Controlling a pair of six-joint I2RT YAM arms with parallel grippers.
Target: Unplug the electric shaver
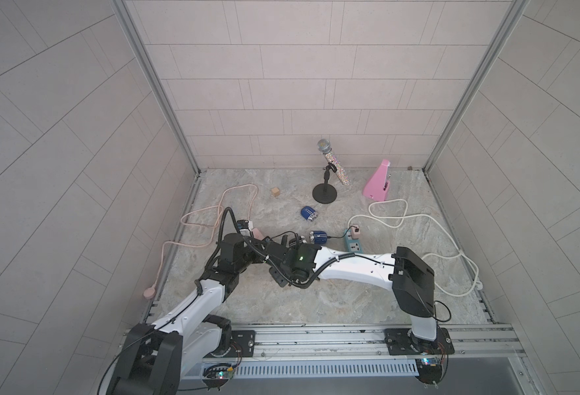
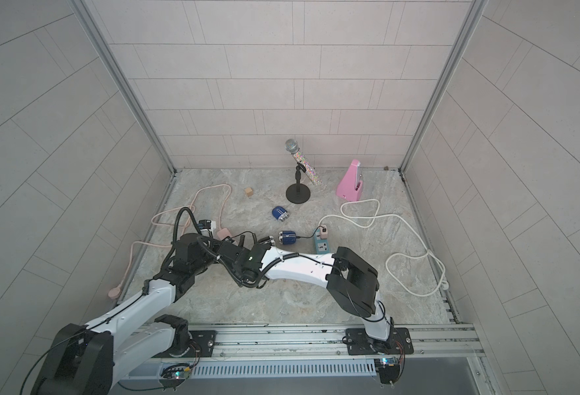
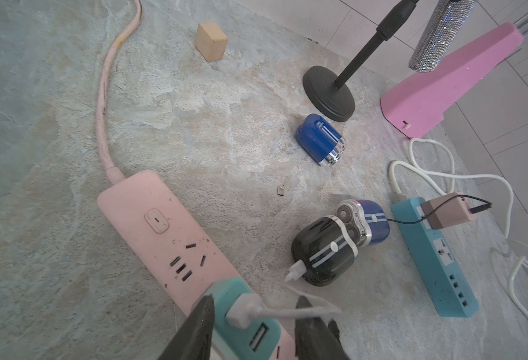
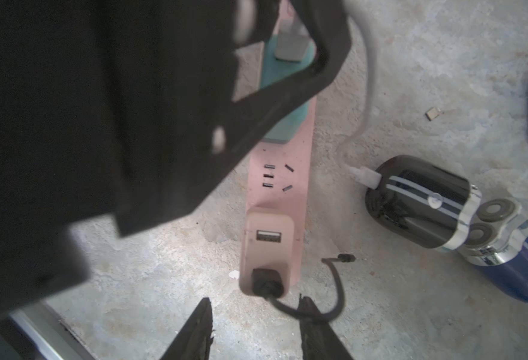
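A black shaver [image 3: 323, 252] lies beside a blue one [image 3: 371, 222], a white plug in its end. On the pink power strip [image 3: 150, 216], a teal adapter [image 3: 243, 345] carries a white plug [image 3: 243, 309]; my left gripper is open around the adapter's end, slightly short of it. At the strip's other end, a pink adapter [image 4: 266, 222] carries a black cable plug [image 4: 266, 282]; my right gripper stands part open just beside it. The black cable's loose tip [image 4: 346, 258] lies on the table. The top views hide both grippers' fingers behind the arms.
A teal strip [image 3: 431, 264] with adapter lies right, a blue shaver [image 3: 317, 138] behind. The microphone stand [image 1: 324, 194], pink metronome [image 1: 376, 184] and wooden block [image 1: 275, 191] are at the back. The arms crowd the front centre.
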